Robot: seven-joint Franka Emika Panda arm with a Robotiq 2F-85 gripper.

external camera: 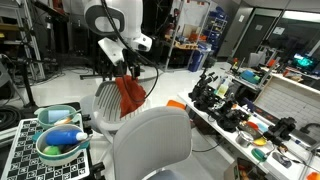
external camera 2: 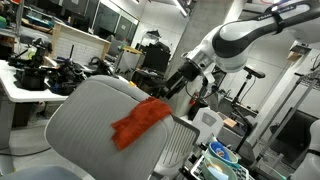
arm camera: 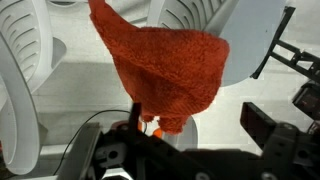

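A red cloth [external camera: 130, 94] is draped at the back of a light grey chair in exterior view 1. Seen from the other side, the same cloth [external camera 2: 140, 122] lies slanted against the grey mesh chair back [external camera 2: 95, 120]. My gripper is open, its two fingers wide apart in the wrist view, with the crumpled cloth [arm camera: 170, 75] showing beyond and between them. Whether the fingers touch the cloth cannot be told. In exterior view 1 the gripper [external camera: 132, 70] stands close to the cloth's upper edge.
A second grey chair [external camera: 155, 145] stands in front. At the left, a tub [external camera: 62, 148] holds colourful items. A long table [external camera: 225, 105] crowded with dark equipment runs along the right. Some pale floor between chairs and table is clear.
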